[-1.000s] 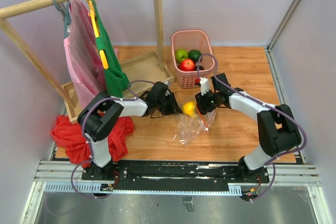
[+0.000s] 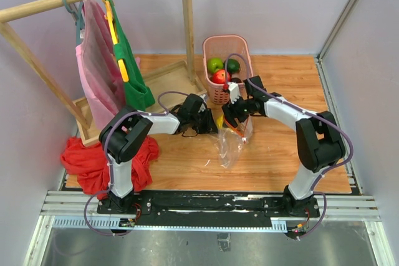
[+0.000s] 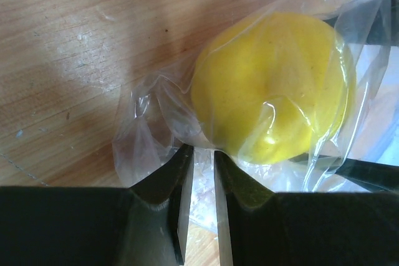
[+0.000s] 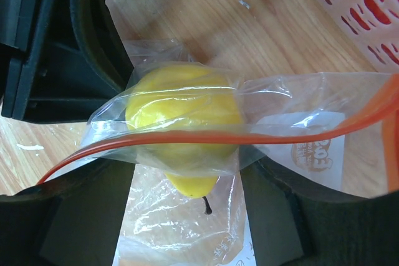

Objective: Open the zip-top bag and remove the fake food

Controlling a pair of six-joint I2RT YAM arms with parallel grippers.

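A clear zip top bag (image 2: 230,151) with an orange zip strip (image 4: 299,136) lies on the table, holding a yellow fake fruit, a pear with a dark stem in the right wrist view. My left gripper is at the bag beside the fruit, its fingers partly apart; whether bag film is between them is unclear. My right gripper stands open over the fruit and the zip strip, its fingers either side of them.
A pink basket (image 2: 212,48) with several fake fruits stands behind the bag. A wooden rack (image 2: 190,17) with hanging clothes is at the left, a red cloth (image 2: 87,163) at the front left. The front middle of the table is clear.
My right gripper has moved up and leftward toward the back, over the bag, and the yellow fruit is more covered. My left gripper has shifted only slightly.
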